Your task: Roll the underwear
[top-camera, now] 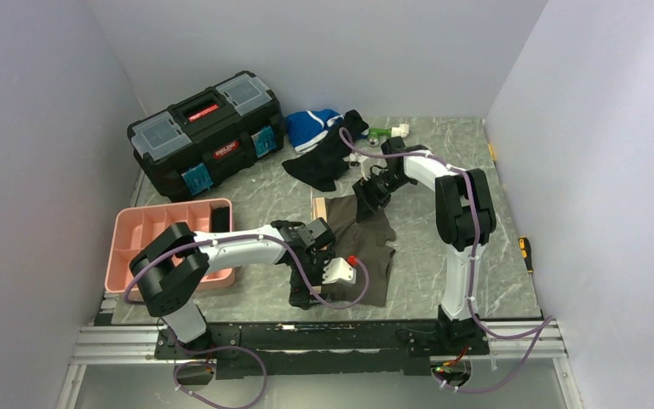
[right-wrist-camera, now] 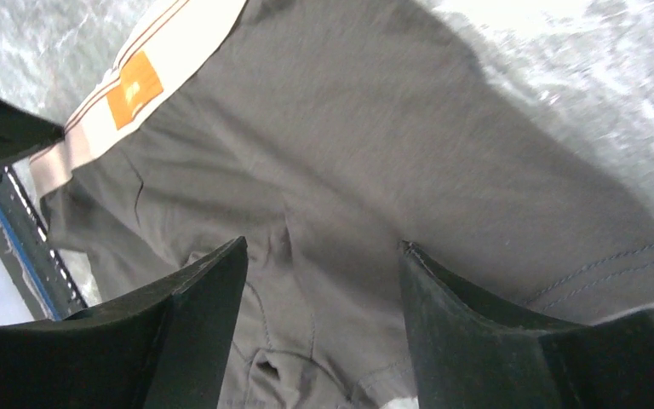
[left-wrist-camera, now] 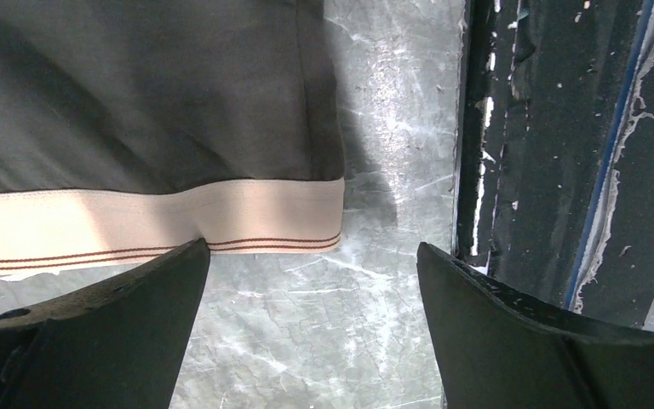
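Dark grey underwear (top-camera: 362, 247) lies spread on the table, its pale waistband facing left. In the left wrist view the waistband (left-wrist-camera: 264, 209) has two thin dark red lines and ends in a corner. My left gripper stands open at that corner, the band's edge close to one finger (left-wrist-camera: 157, 298) and a wide gap to the other. Over the far part of the cloth is my right gripper, its fingers apart with grey fabric visible below and between them. An orange label (right-wrist-camera: 134, 89) shows on the waistband. Whether the right fingertips touch the cloth is unclear.
To the left stands a pink divided tray (top-camera: 173, 206), partly under my left arm. A black toolbox (top-camera: 209, 132) and a pile of dark and blue cloth (top-camera: 328, 153) occupy the back. Bare table lies right of the underwear.
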